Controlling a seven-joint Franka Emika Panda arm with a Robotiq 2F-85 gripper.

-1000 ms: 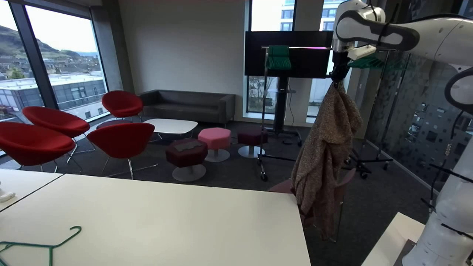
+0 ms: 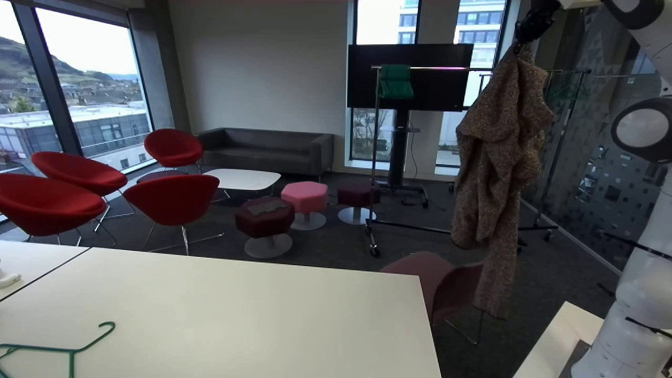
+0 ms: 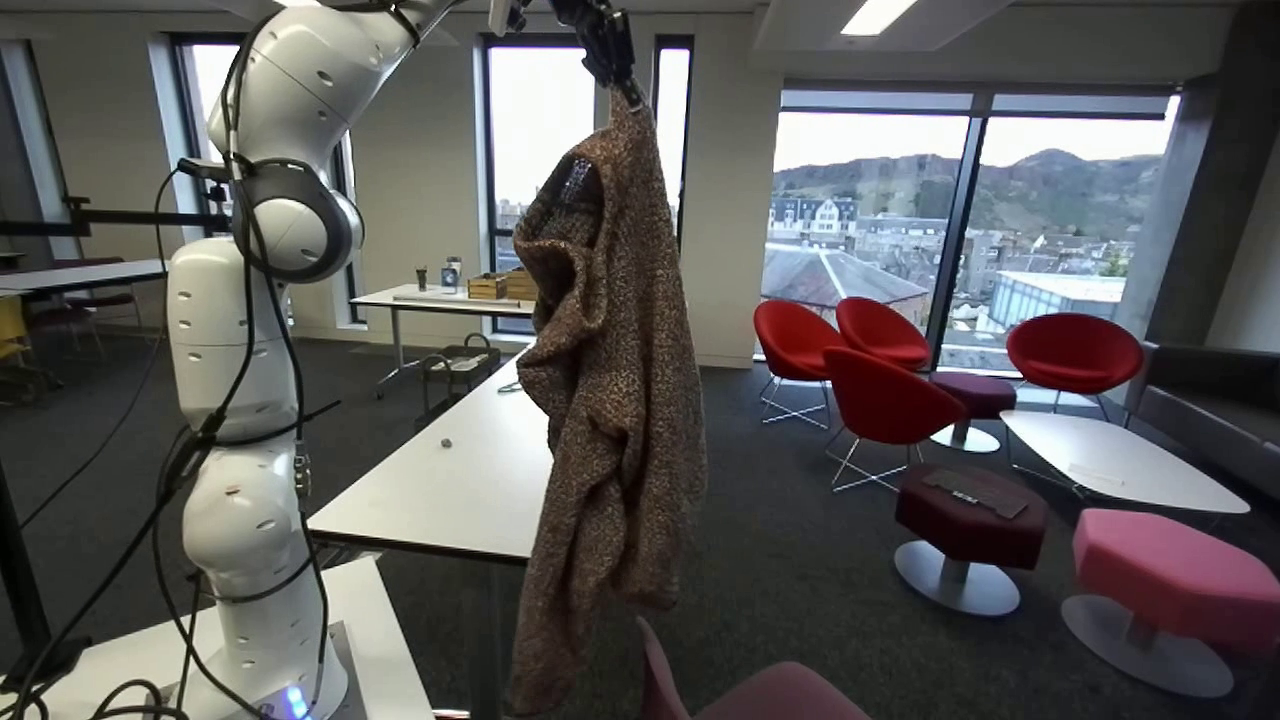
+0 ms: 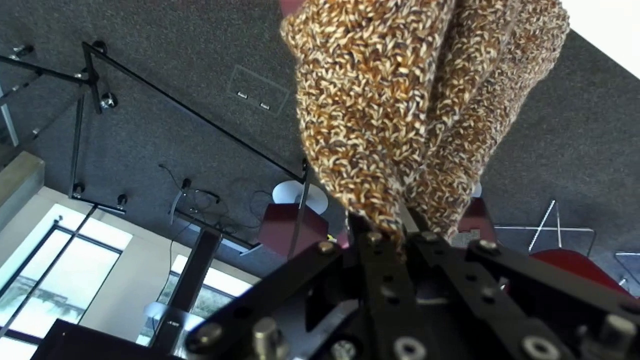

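A brown knitted garment (image 2: 497, 145) hangs in folds from my gripper (image 2: 518, 48), clear of the white table's right end. In the other exterior view the same garment (image 3: 624, 360) dangles full length, its lower end level with a pink-brown chair. My gripper (image 3: 630, 94) is up near the top edge there, shut on a bunched bit of the knit. The wrist view shows the fabric (image 4: 372, 108) gathered between the black fingers. The fingertips are partly covered by the cloth.
A green hanger (image 2: 70, 349) lies on the white table (image 2: 252, 302), which is otherwise mostly bare. A chair (image 2: 422, 268) stands beneath the garment. Behind it is a clothes rack (image 2: 428, 68) with green hangers (image 2: 395, 82). Red chairs and stools fill the far left.
My gripper has risen and moved right in exterior view 1, carrying the garment up with it. The garment now hangs higher, less in front of the chair.
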